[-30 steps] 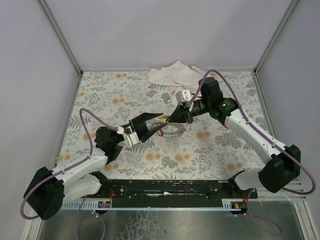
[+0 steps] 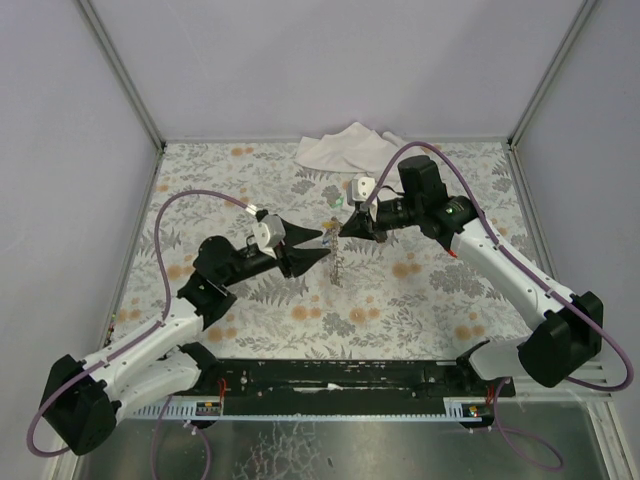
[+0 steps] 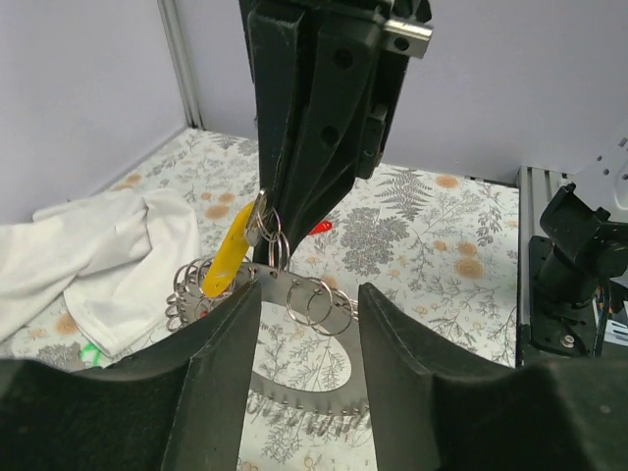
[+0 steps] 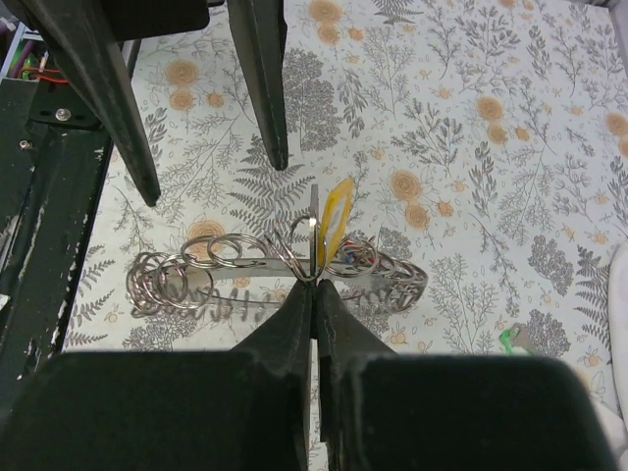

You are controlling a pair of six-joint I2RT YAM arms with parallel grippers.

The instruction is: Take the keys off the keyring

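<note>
A keyring of many metal rings on a grey band hangs from my right gripper, which is shut on it. A yellow tag and a silver key stick up at its fingertips. My left gripper stands open just left of the keyring in the top view, its fingers apart with nothing between them that I can make out. The band is blurred in places.
A white cloth lies at the back of the patterned table. A small green item lies near it, and a red item lies to the right. The table is otherwise clear.
My left gripper has moved down and turned, its fingers now level with the keyring from the left. The keyring has swung and now hangs more vertically in the top view. My right gripper has moved a little toward the back and down.
</note>
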